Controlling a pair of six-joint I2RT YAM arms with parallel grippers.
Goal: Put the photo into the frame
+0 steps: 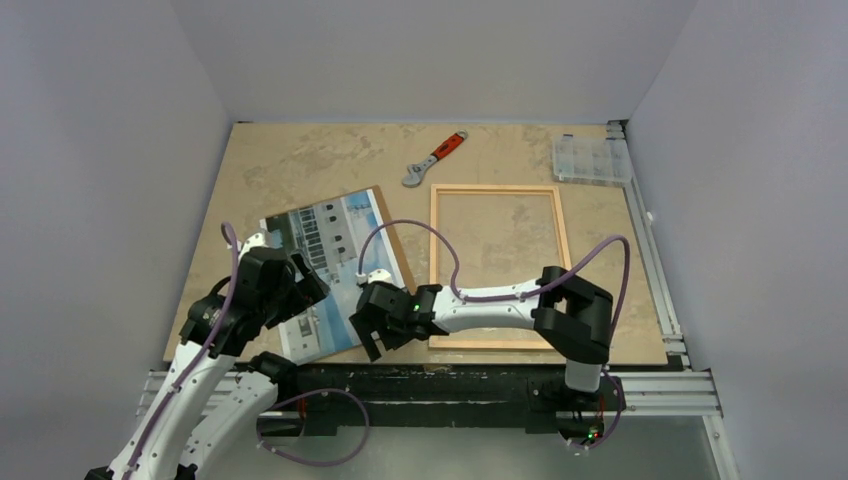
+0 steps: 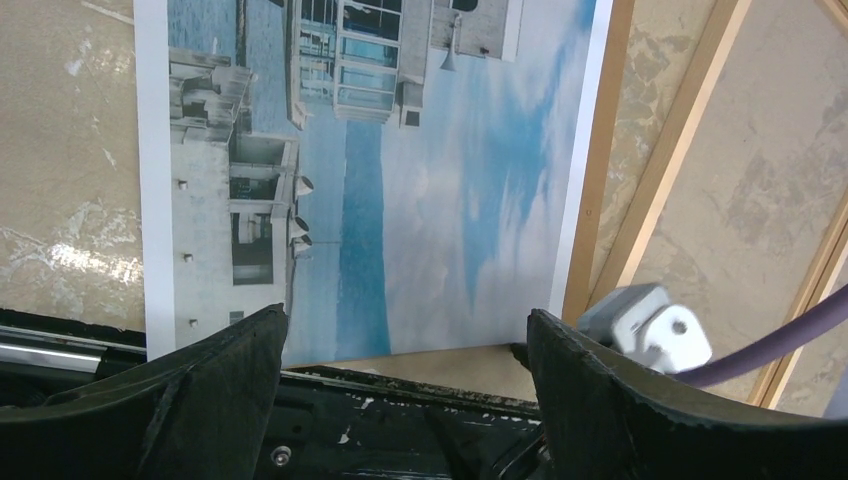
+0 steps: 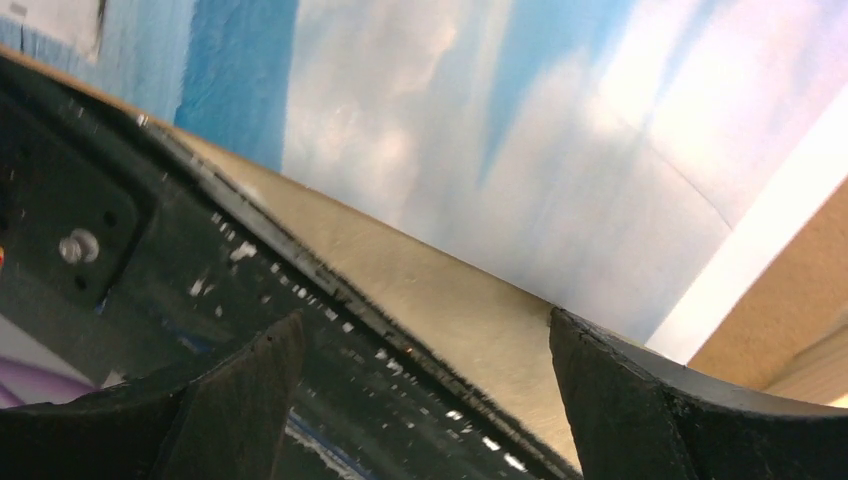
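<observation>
The photo (image 1: pixel 335 250) of a white building and blue sky lies on a brown board (image 1: pixel 392 240) at the table's left. The empty wooden frame (image 1: pixel 559 225) lies to its right. My left gripper hangs over the photo's left part, open, nothing visible between its fingers. My right gripper is open low at the photo's near edge, by the table's front edge, nothing visible held; the photo's edge passes beside its fingers.
An adjustable wrench (image 1: pixel 435 158) lies at the back middle, a clear compartment box (image 1: pixel 590 158) at the back right. Walls enclose the sides and back; a dark rail runs along the front.
</observation>
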